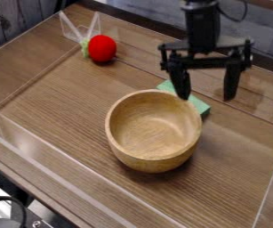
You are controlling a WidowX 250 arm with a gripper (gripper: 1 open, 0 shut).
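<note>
My black gripper (206, 71) hangs at the upper right, its two fingers spread wide apart with nothing visible between them. It is above a pale green block (196, 105), which lies on the wooden table, partly hidden behind a light wooden bowl (150, 142) in the middle. A red ball (101, 48) sits at the upper left, with a clear, crumpled object (83, 28) beside it.
The table (50, 116) is bare on the left and at the lower right. A black cable runs at the lower-left edge. Another cable loops above the gripper.
</note>
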